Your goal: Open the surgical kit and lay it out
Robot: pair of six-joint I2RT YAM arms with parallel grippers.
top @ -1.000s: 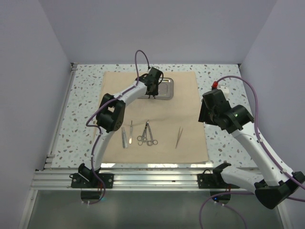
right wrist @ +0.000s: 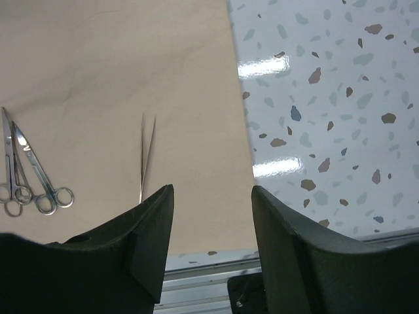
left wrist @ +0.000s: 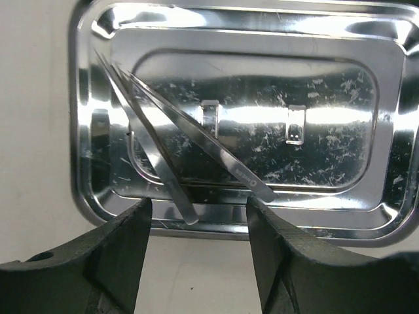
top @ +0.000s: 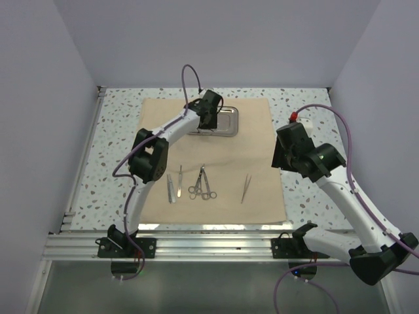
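In the left wrist view a shiny metal tray (left wrist: 301,214) holds two pairs of tweezers (left wrist: 163,163), lying in a V with the tips toward the upper left. My left gripper stands open at the tray's near rim, its fingers either side of the tweezers' blunt ends and gripping nothing. Off to the right, my right gripper has its fingers apart, nothing between them, over the mat's right edge. Laid out on the tan mat (top: 222,212) are slim scalpel-like tools (top: 171,188), scissors-like instruments (top: 201,184) and another pair of tweezers (top: 245,188).
Speckled tabletop (top: 105,170) borders the mat on both sides. Bare mat lies between the tray and the instruments, and also around the tweezers at the lower right. A metal rail (top: 209,240) runs along the front edge.
The left arm moved slightly to the left over the tray. Its gripper now sits a little farther left than before. Its fingers closed without catching the tweezers in the tray, and now they are open again. The right arm and the laid-out tools look essentially unmoved.
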